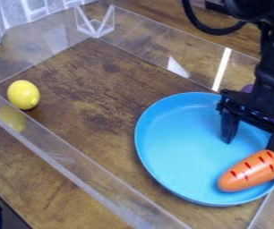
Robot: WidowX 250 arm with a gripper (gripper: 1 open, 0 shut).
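My black gripper (252, 123) hangs over the right side of a blue plate (175, 152), open, its fingers low near the plate's back rim. An orange toy carrot (244, 173) with dark stripes lies on the plate just in front of the fingers, its pale green top reaching to the right rim. Something purple is partly hidden behind the gripper.
A yellow lemon or egg-like object (23, 94) sits on the wooden surface at the left. Clear plastic walls border the work area along the back and lower left. The middle left of the wooden surface is bare.
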